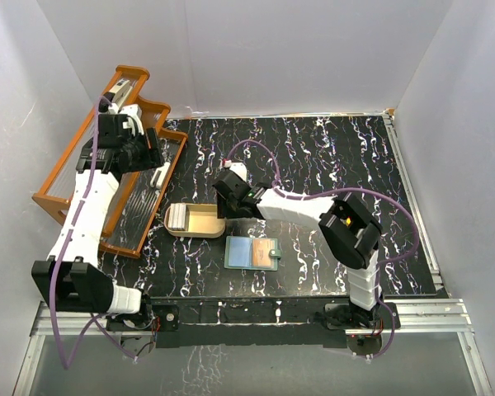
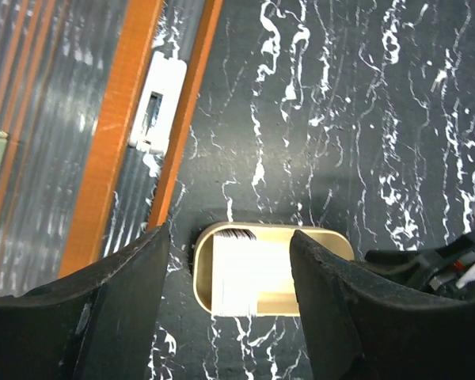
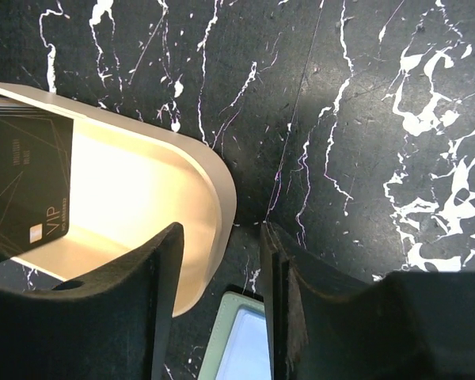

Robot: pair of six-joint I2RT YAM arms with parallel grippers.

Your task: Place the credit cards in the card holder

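A tan box (image 1: 205,221) holds a stack of cards on its left side; the right wrist view shows a black VIP card (image 3: 30,182) on top. The open card holder (image 1: 239,252), blue and peach inside, lies below the box. My left gripper (image 1: 145,150) is above the wooden rack, up and left of the box, its fingers apart with nothing between them. My right gripper (image 1: 223,209) hangs at the box's right end, fingers parted and empty.
A tiered wooden rack (image 1: 130,247) stands at the left, with a white item (image 2: 160,103) on it. The table's middle back and right are clear.
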